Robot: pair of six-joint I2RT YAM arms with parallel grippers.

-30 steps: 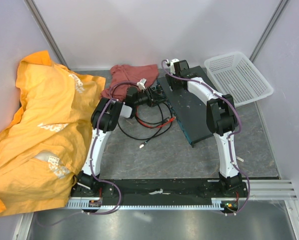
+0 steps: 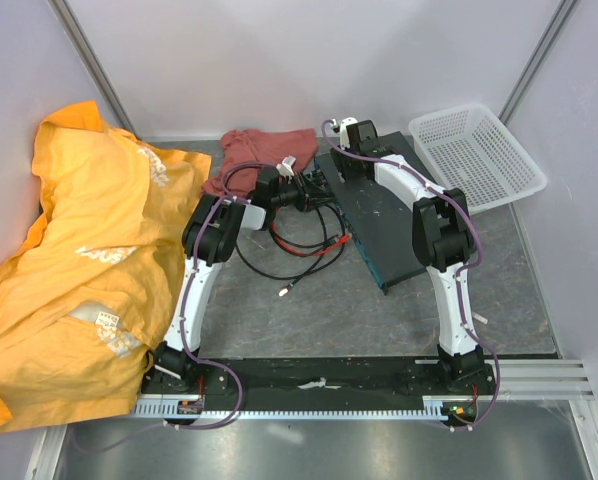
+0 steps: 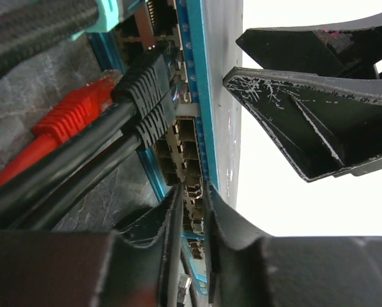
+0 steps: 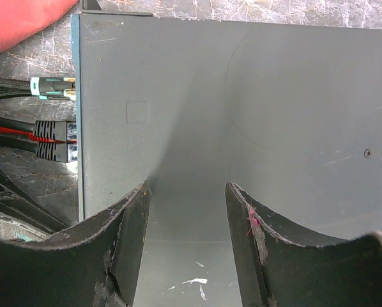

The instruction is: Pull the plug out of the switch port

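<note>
A dark flat switch (image 2: 389, 215) lies tilted across the right of the table, its blue-edged port side facing left. In the left wrist view, black plugs (image 3: 154, 83) and a red plug (image 3: 73, 115) sit at its ports, a teal-marked plug (image 3: 108, 13) farther up. Just below the black plugs, in front of bare ports, my left gripper has a narrow gap between its fingers and nothing in it. Above the switch's top face, my right gripper stands open and empty. The right wrist view shows the black plugs (image 4: 53, 131) seated at the edge.
Looped black and red cables (image 2: 309, 245) lie left of the switch, one loose connector (image 2: 284, 292) on the table. A red cloth (image 2: 264, 150) lies behind, a white basket (image 2: 479, 155) at the back right, yellow cloth (image 2: 89, 260) on the left. The front table is clear.
My left arm has shifted very slightly toward the switch. My right arm, the switch and the cables show no visible movement.
</note>
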